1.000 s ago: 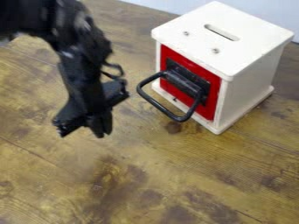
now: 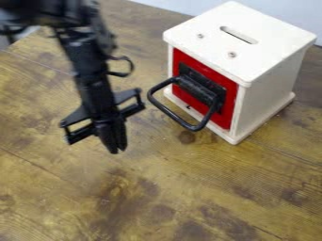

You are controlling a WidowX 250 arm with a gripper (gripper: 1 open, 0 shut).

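Observation:
A white wooden box [image 2: 262, 94] stands at the upper right, with a red front panel [image 2: 221, 113], a slot in its top and a black handle [image 2: 190, 126] sticking out low from the front as a loop. My gripper [image 2: 112, 141] points down over the table to the left of the box, apart from the handle, its fingers shut with nothing visible between them. The upper arm is blurred.
The wooden table [image 2: 138, 198] is bare in front of the box and to the left of my gripper. A pale wall runs along the back edge.
The box looks unmoved.

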